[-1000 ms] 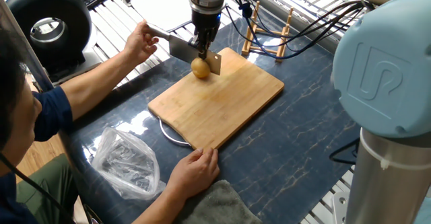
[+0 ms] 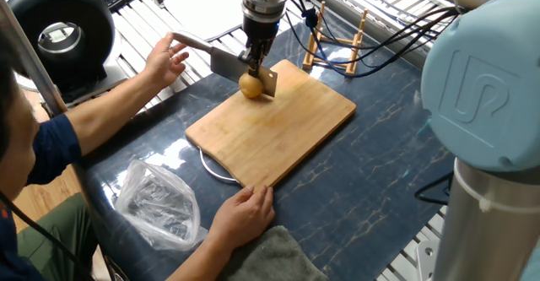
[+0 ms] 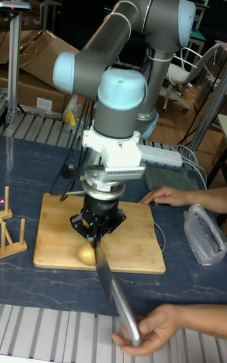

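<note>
The wooden cutting board lies on the dark table, with a round yellow-brown potato-like item near its far left edge. Over that item my gripper points down, its fingers closed on the upper edge of a cleaver. The blade stands upright just behind the round item in exterior view 1; whether they touch is unclear. In exterior view 3 the cleaver runs from my gripper toward a person's hand at its handle, and the round item shows beside the blade.
The person's other hand rests on the board's near corner. A clear plastic bag and a grey cloth lie nearby. A small wooden rack stands beyond the board, with dark cables hanging above it. Right of the board the table is mostly clear, with a black cable near its edge.
At the cleaver's handle the person's fingers have shifted and look looser. The handle sits slightly differently; my gripper, the round item and the board look nearly unmoved.
</note>
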